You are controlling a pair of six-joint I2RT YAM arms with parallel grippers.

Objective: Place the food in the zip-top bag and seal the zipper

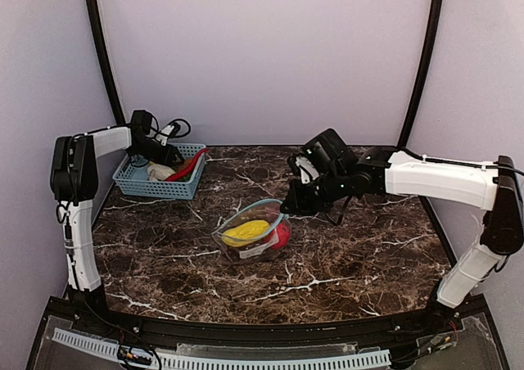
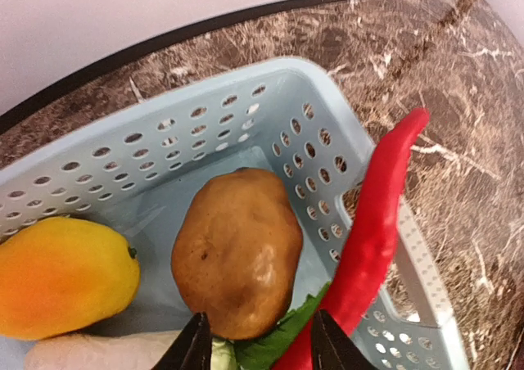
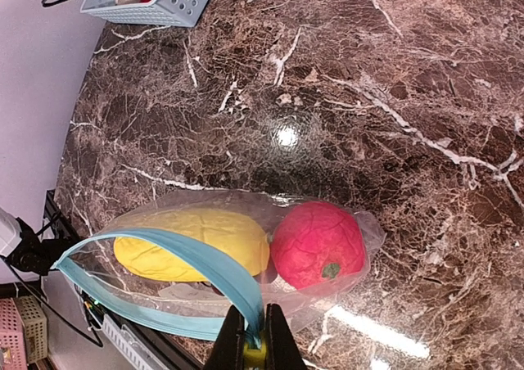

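Observation:
The zip top bag (image 3: 214,259) lies on the table with its blue-edged mouth spread wide. A yellow food item (image 3: 192,241) and a round red one (image 3: 318,243) are inside the clear plastic. My right gripper is shut on one end of the bag's blue zipper rim. Over the basket, my left gripper is partly open, nothing held between its fingers. Just beyond its fingertips a brown potato (image 2: 237,247) rests on the basket floor. A red chili pepper (image 2: 368,231) leans across the basket's side, with an orange-yellow fruit (image 2: 61,276) at the left.
The light blue perforated basket (image 1: 155,189) stands at the back left by the wall. It also holds a pale item (image 2: 115,351) and a green leafy piece (image 2: 278,337), both partly cut off. Marble tabletop (image 1: 164,255) is bare between basket and bag.

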